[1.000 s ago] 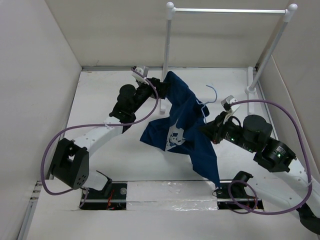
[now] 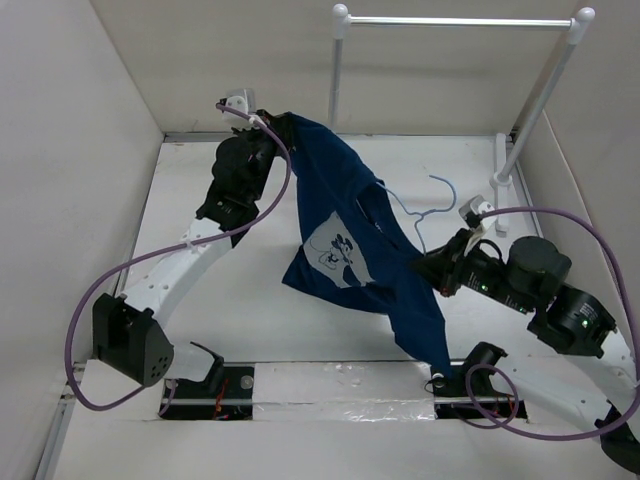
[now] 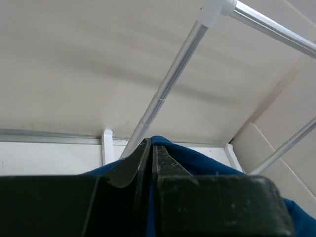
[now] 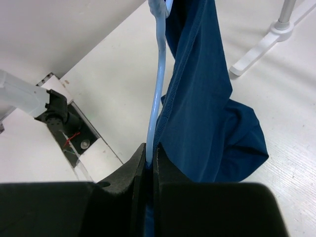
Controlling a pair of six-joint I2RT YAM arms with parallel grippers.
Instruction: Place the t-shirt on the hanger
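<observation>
The navy t-shirt (image 2: 340,200) with a white cartoon print hangs stretched between my grippers. My left gripper (image 2: 278,124) is shut on its upper corner, high at the back left; in the left wrist view blue cloth sits at the fingertips. My right gripper (image 2: 432,262) is shut on the light blue hanger (image 4: 159,74), with shirt fabric along it. The hanger's hook sticks up at the shirt's right. The hanger appears partly within the shirt, though how far is hidden.
A white rail rack (image 2: 460,22) stands behind, its posts and feet (image 4: 254,57) on the white floor. Walls close in the workspace at left, right and back. Bare floor (image 2: 200,310) lies at the left.
My left gripper has moved up and left, pulling the shirt corner higher and spreading the print into view. My right gripper has shifted slightly right with the hanger.
</observation>
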